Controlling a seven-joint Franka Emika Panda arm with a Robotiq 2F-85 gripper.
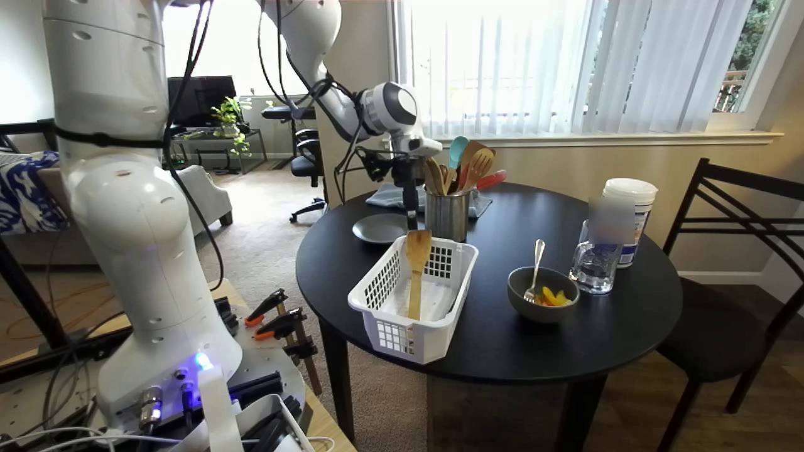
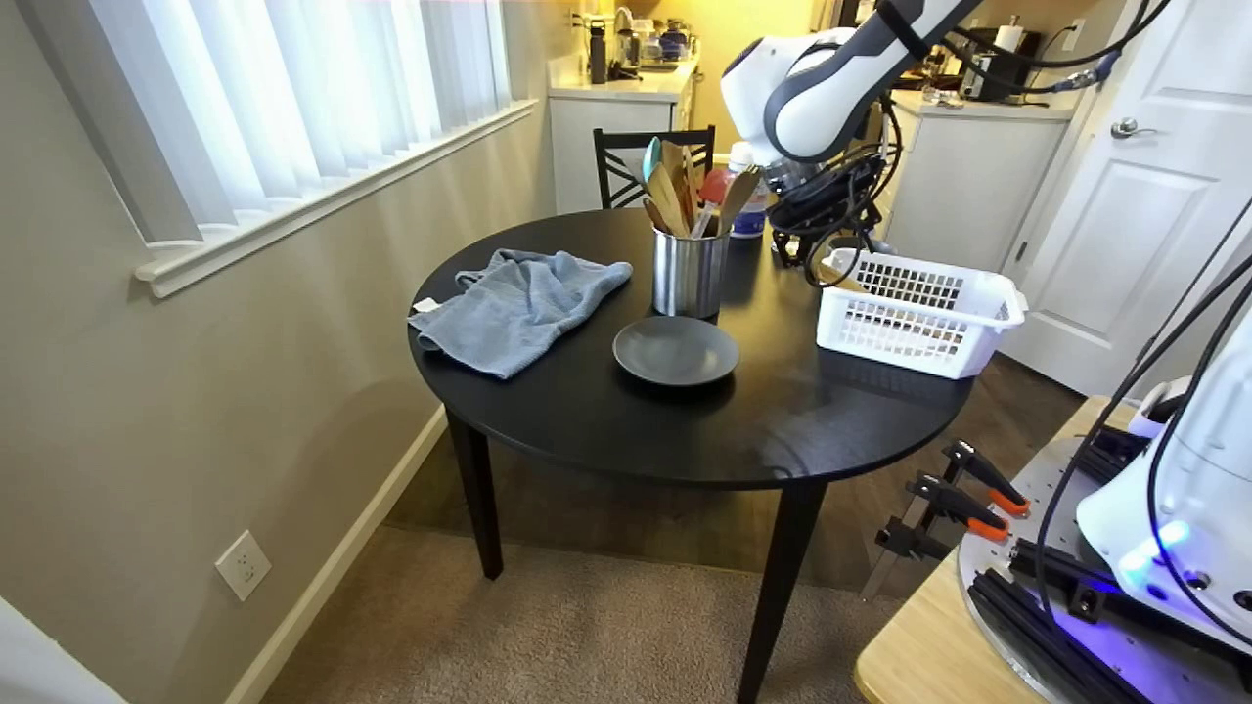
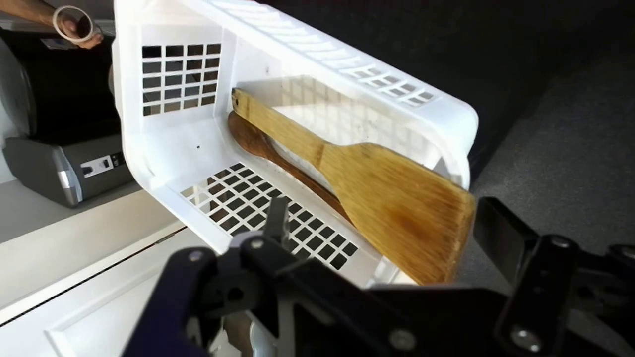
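A flat wooden spatula leans in the white plastic basket, its handle low inside and its blade resting at the far end rim. Beneath it in the basket lies a darker wooden utensil. My gripper stands open at the blade's end of the basket, one finger to each side of the blade in the wrist view. No grip on the spatula shows. From the side, the fingers appear just behind the blade; whether they touch it cannot be told.
Close by the gripper stands a metal holder full of utensils. A dark plate and a blue cloth lie beyond. A bowl of food with a fork, and a clear mug stand to the right.
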